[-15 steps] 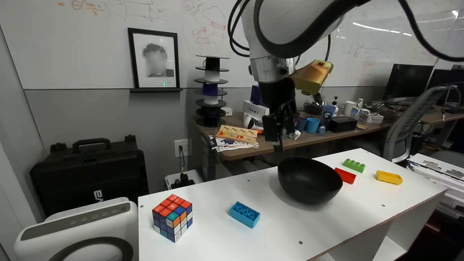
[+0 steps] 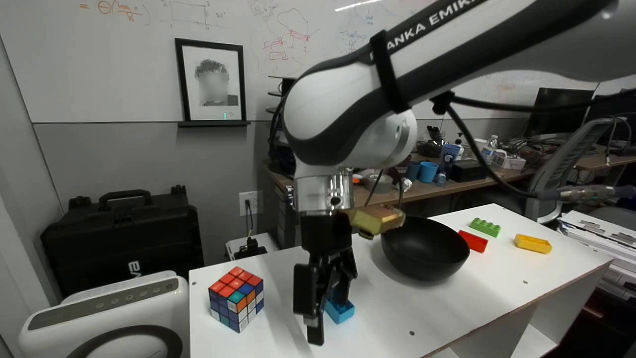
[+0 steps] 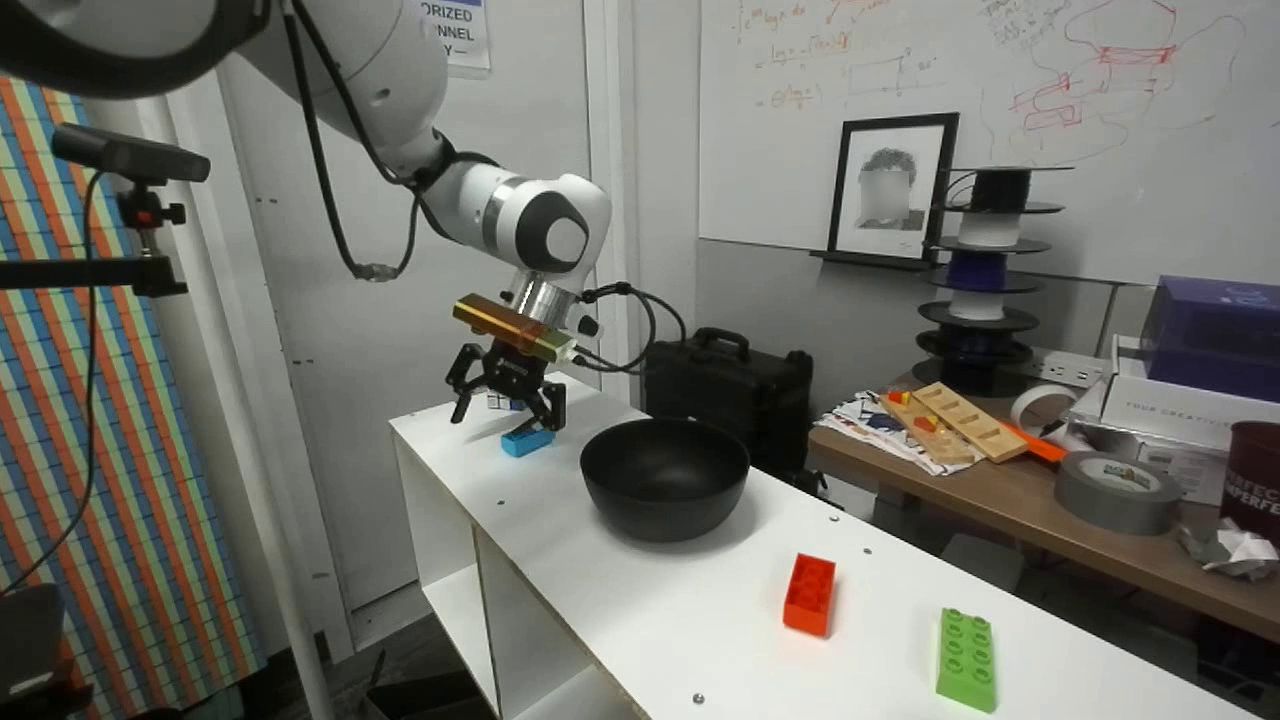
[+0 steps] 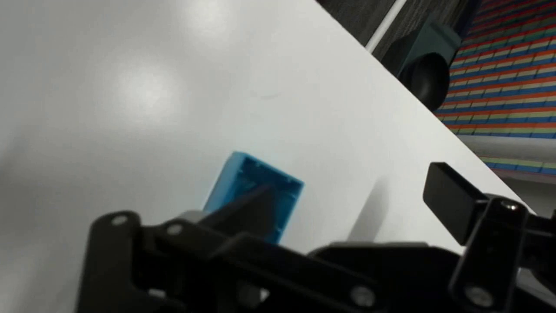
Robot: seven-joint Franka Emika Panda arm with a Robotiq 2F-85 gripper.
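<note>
On the white table lies a blue brick (image 2: 341,312), its hollow side facing up. My gripper is open and low over the table, with a wide gap between its fingers. In the wrist view the left finger (image 4: 255,208) overlaps the brick's hollow, covering part of it; whether it touches the brick I cannot tell. The right finger (image 4: 451,203) stands well away, over bare table. In exterior view 2 the brick (image 3: 523,444) shows below the finger on the right side of the gripper (image 3: 506,418).
A Rubik's cube (image 2: 236,298) stands beside the gripper. The black bowl (image 3: 663,480) is on the table's far side, followed by a red brick (image 3: 810,594), a green brick (image 3: 967,660) and a yellow brick (image 2: 532,243). The table's edge (image 4: 396,78) runs close by.
My arm has come down and to the left, from above and behind the bowl to the blue brick. The brick is now partly hidden by the gripper; bowl, cube and other bricks are unmoved.
</note>
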